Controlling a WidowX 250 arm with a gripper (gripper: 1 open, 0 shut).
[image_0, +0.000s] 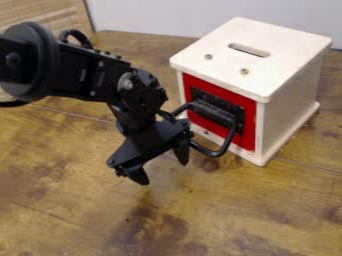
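My black gripper (160, 166) points down above the wooden floor, just left of a white box (271, 70) with a red front panel (202, 89). Its fingers are apart with nothing visible between them. A black mechanism (214, 109) sits on the red panel, and a black bar or tube loops from it down toward my gripper; whether they touch is unclear. The box top has a slot and two round fittings.
The wooden surface (241, 220) is clear in the foreground and to the left. A pale slatted board (47, 12) stands at the back left, beside a white wall.
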